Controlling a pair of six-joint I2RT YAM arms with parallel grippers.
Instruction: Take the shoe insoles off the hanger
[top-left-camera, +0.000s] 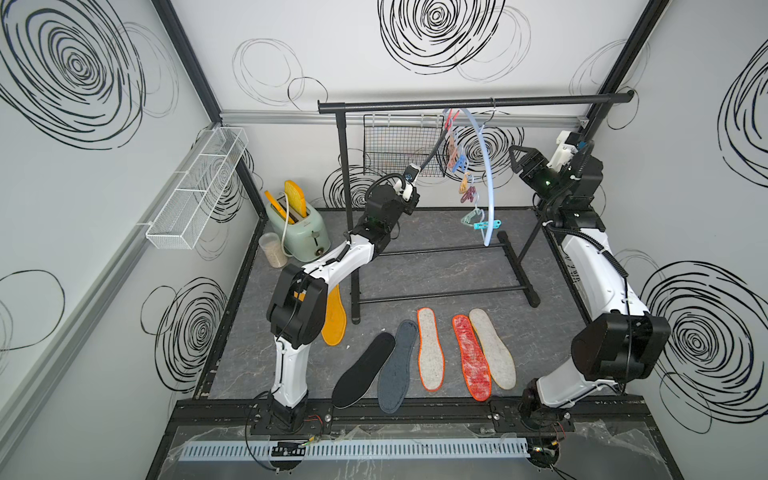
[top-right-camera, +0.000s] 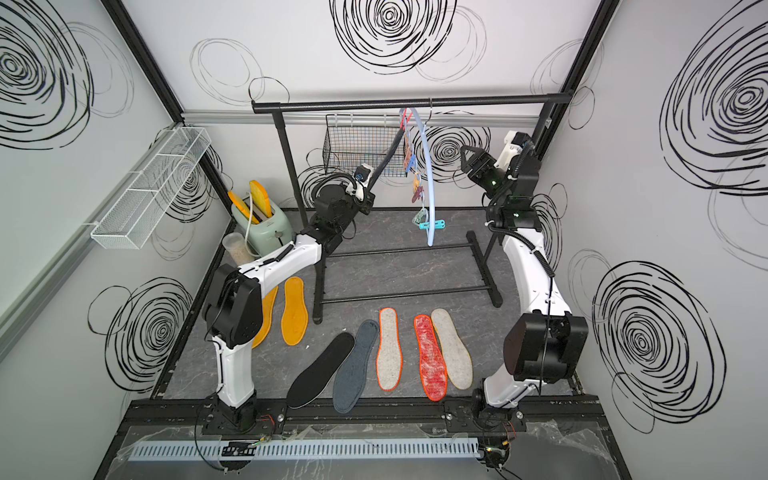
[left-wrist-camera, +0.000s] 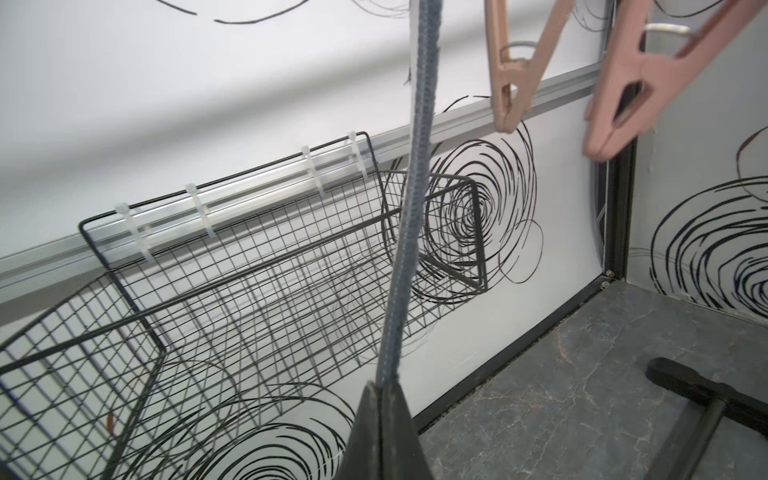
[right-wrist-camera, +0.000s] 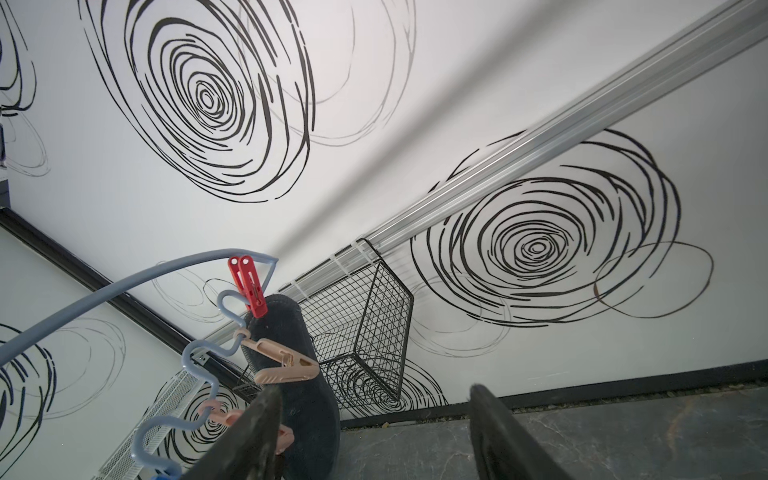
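Observation:
A dark grey insole (top-left-camera: 436, 145) hangs near the top of the blue clip hanger (top-left-camera: 485, 160), clipped by a red peg (right-wrist-camera: 248, 284). My left gripper is shut on its lower end; in the left wrist view it is seen edge-on, running up between the fingers. In the right wrist view its broad face (right-wrist-camera: 308, 416) shows behind pale pink pegs (right-wrist-camera: 284, 360). My right gripper is part open, right of the hanger, with nothing between its fingers.
The black rack's top bar (top-left-camera: 544, 100) carries the hanger. A wire basket (top-left-camera: 400, 148) is on the back wall, a mint toaster (top-left-camera: 308, 240) at left. Several insoles (top-left-camera: 432, 352) lie along the front of the floor. The middle under the rack is clear.

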